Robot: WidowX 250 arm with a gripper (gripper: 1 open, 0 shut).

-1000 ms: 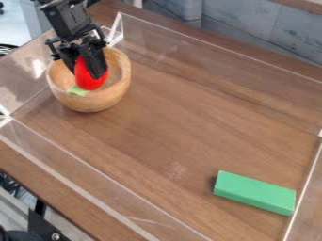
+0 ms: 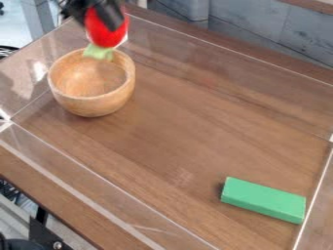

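At the top left, my dark gripper (image 2: pixel 101 14) is shut on a red object (image 2: pixel 107 29) with a pale green part (image 2: pixel 99 52) below it, blurred, held up over the rear rim of a round wooden bowl (image 2: pixel 92 97). The bowl stands on the wooden table near its left side.
A green block (image 2: pixel 263 199) lies at the front right. The middle of the table (image 2: pixel 182 117) is clear. A grey wall or ledge runs along the back, and the table's edge is at the lower left.
My gripper has risen with the red object, from inside the bowl to above it. The bowl and the green block are where they were.
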